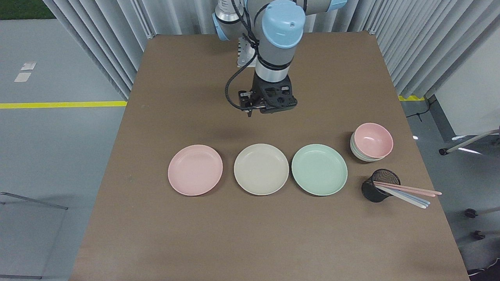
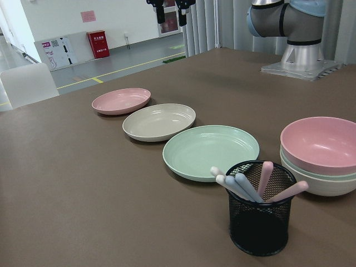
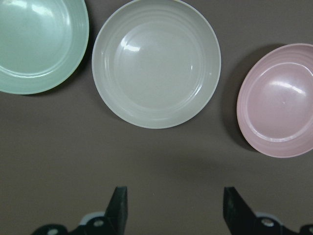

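Note:
My gripper hangs over bare table behind the plates, its fingers wide open and empty in the wrist view. Three plates lie in a row: pink (image 1: 195, 170), white (image 1: 261, 169) and mint (image 1: 319, 169). Behind the mint plate's right side stands a stack of bowls (image 1: 371, 140), pink on top over mint and white ones. A black mesh cup (image 2: 258, 228) holds pink, white and blue chopsticks (image 1: 408, 191) that lean out to the right in the front view.
The brown table (image 1: 253, 234) is clear in front of the plates and to their left. The arm's base plate (image 2: 300, 70) sits at the back edge. The cup is near the right edge.

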